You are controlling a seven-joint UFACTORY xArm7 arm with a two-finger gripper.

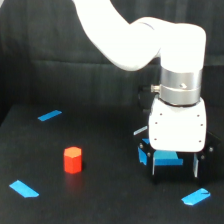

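My gripper (174, 173) hangs at the right of the camera view, its two dark fingers spread apart. They stand open, and I see nothing clasped by them. Behind the hand and partly hidden by it is a blue object (165, 158) on the dark table; whether the fingers touch it, I cannot tell. A red block (73, 160), hexagonal from this side, stands alone on the left half of the table, well away from the gripper.
Blue strips lie flat on the table: a far-left strip (50, 116), a near-left strip (24, 189) and a near-right strip (196, 197). Dark curtains (60, 60) close off the back. Around the red block the surface is clear.
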